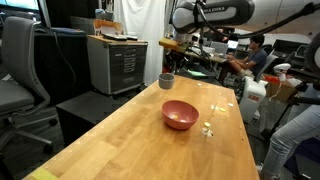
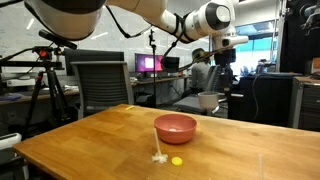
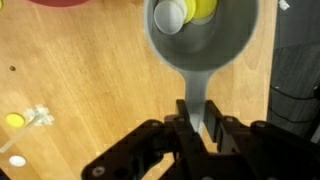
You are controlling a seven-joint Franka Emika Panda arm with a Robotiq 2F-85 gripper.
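Note:
A grey cup (image 3: pixel 205 48) with a long handle (image 3: pixel 196 95) hangs from my gripper, which is shut on that handle. Inside the cup lie a yellow piece (image 3: pixel 204 8) and pale round pieces (image 3: pixel 169 16). In exterior view 1 the cup (image 1: pixel 167 81) is low over the table's far end, below the gripper (image 1: pixel 172 62); whether it touches the wood I cannot tell. The second exterior view has the cup (image 2: pixel 209 101) behind the red bowl (image 2: pixel 176 127). That bowl stands upright on the table, apart from the cup.
Near the bowl lie a small yellow piece (image 2: pixel 177 161) and a whitish item (image 2: pixel 159 157). More small pieces are scattered along the table's right side in exterior view 1. The wooden table (image 1: pixel 110 140) is bare across its near left part.

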